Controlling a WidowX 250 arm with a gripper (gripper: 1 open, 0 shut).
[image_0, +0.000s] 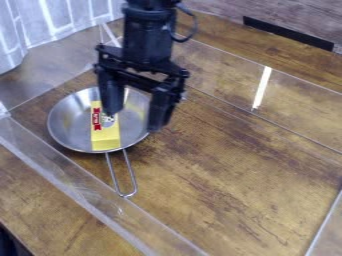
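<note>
A steel pan (71, 120) with a wire handle pointing toward the front sits on the wooden table at the left. In it lies a yellow block (104, 136) with a red and white label. My black gripper (139, 110) stands open above the pan's right part, its two fingers apart on either side, one over the block's upper end, the other at the pan's right.
Clear plastic walls border the wooden table (241, 170) at left, back and front. The table's middle and right are bare. A whitish translucent object (27, 35) stands at the back left.
</note>
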